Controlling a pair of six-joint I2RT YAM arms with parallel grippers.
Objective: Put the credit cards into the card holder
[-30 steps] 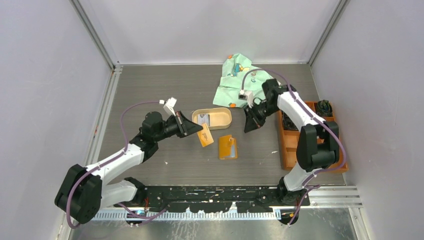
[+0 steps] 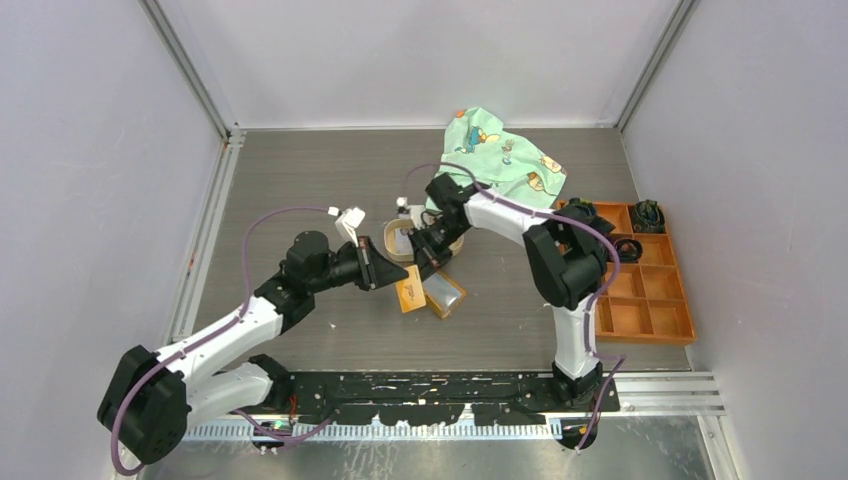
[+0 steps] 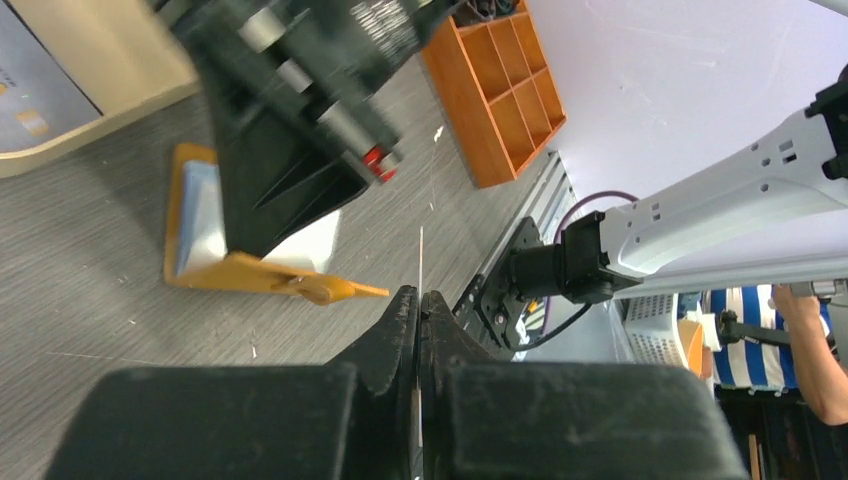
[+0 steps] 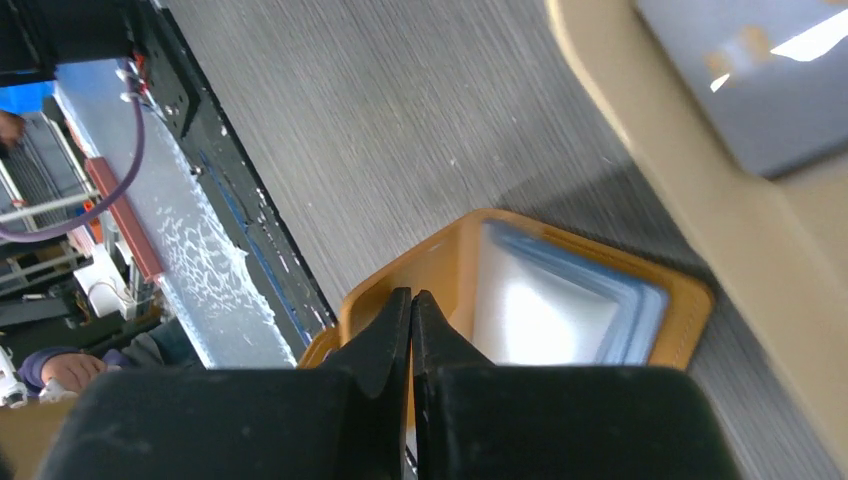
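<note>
A yellow-orange card [image 2: 411,290] is pinched in my left gripper [image 2: 404,275], shut on it; in the left wrist view the card [image 3: 421,265] shows edge-on as a thin line between the fingertips. My right gripper [image 2: 427,275] is shut on the orange card holder [image 2: 446,295]. In the right wrist view the holder [image 4: 685,300] lies opened, its clear sleeves [image 4: 545,310] facing up, and the fingers grip one cover. The left wrist view has the holder [image 3: 235,273] left of the card, apart from it, partly hidden behind the right gripper.
A beige box [image 2: 390,243] with a grey card [image 3: 40,95] inside stands just behind the holder, partly covered by the right arm. Farther back lies a green cloth [image 2: 510,165]. An orange compartment tray [image 2: 640,300] stands on the right. The table's front left is clear.
My right gripper has come left and down onto the holder, which has shifted slightly left and turned. The left gripper, with its card, has moved only a little.
</note>
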